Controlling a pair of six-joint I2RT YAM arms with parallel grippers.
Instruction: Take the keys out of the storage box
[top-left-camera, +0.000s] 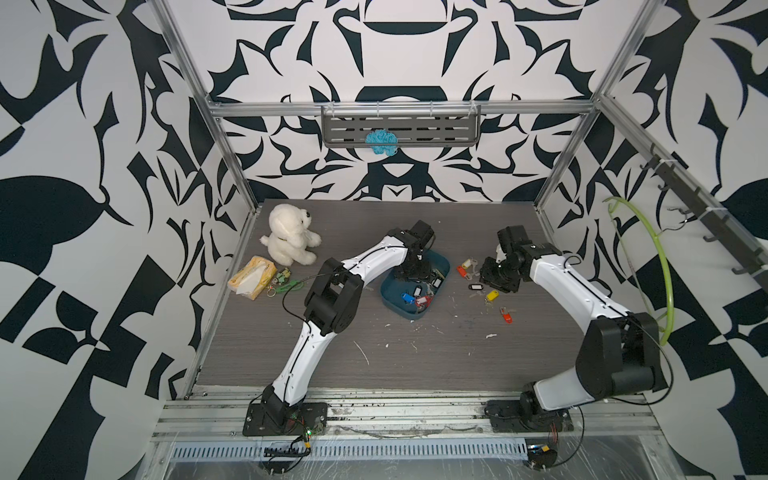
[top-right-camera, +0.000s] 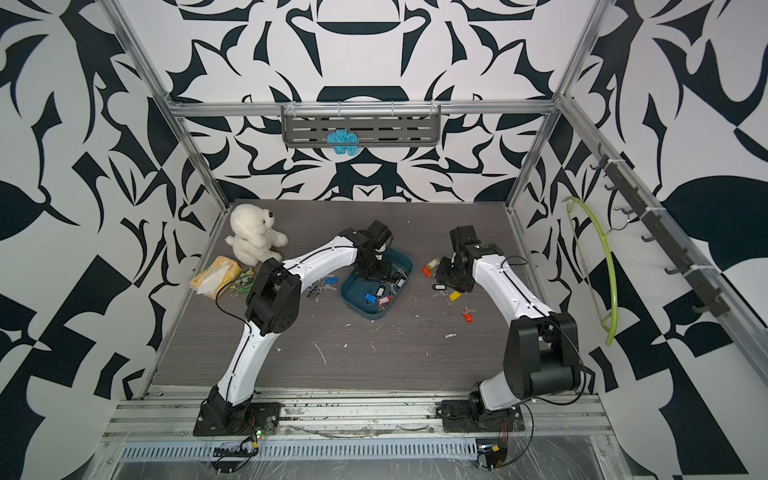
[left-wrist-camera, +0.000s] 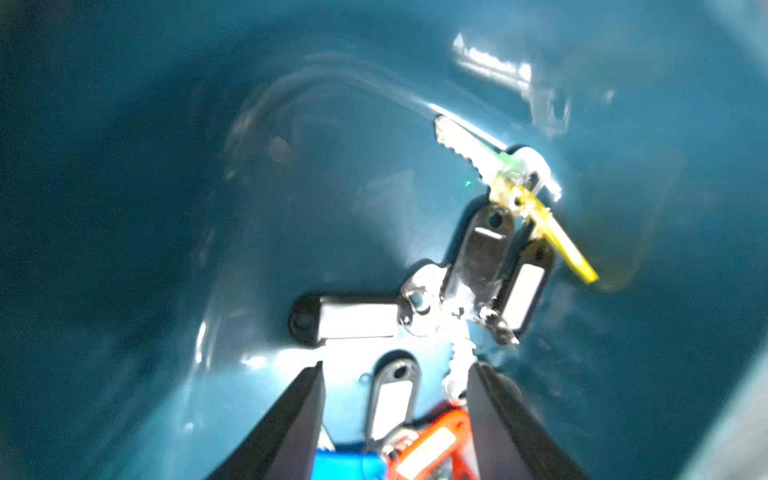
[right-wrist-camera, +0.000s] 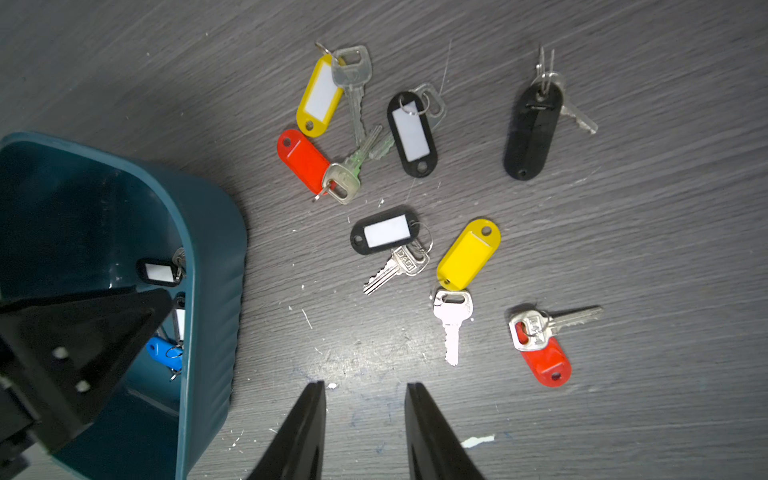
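The dark teal storage box (right-wrist-camera: 220, 248) stands mid-table. My left gripper reaches into it, its fingers apart above the keys. In the left wrist view, several tagged keys lie on the box floor: a black tag (left-wrist-camera: 358, 318), a yellow tag (left-wrist-camera: 569, 249), a blue tag (left-wrist-camera: 345, 466) and a red tag (left-wrist-camera: 432, 448). The blue and red tags show between and below the left fingers; nothing is visibly gripped. Right of the box, my right gripper hovers open and empty over scattered tagged keys.
Several tagged keys lie loose right of the box, among them a yellow tag (right-wrist-camera: 469, 254) and a red tag (right-wrist-camera: 549, 364). At the left are a white plush bear (top-left-camera: 288, 233), a yellow packet (top-left-camera: 253, 277) and more keys (top-right-camera: 321, 285). The front table is mostly clear.
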